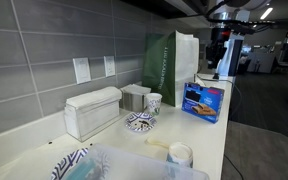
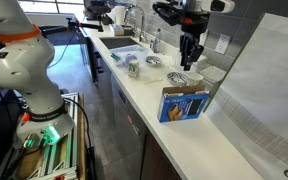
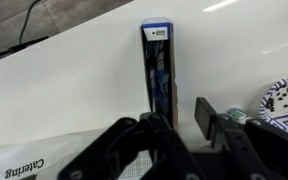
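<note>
My gripper hangs in the air above the counter, its fingers apart with nothing held between them. Below it in the wrist view is a blue box (image 3: 158,75), its narrow top open and dark blue packets showing inside. Exterior view 1 shows the box (image 1: 202,102) upright near the counter's outer edge, with a food picture on its front. From the other side, in exterior view 2, the gripper (image 2: 189,52) is clearly higher than the box (image 2: 182,106) and not touching it.
A green and white paper bag (image 1: 172,68) stands against the wall behind the box. Along the counter are a patterned bowl (image 1: 141,122), a paper cup (image 1: 153,103), a white container (image 1: 180,154) and a clear bin (image 1: 129,165). Bare counter (image 2: 199,150) lies beside the box.
</note>
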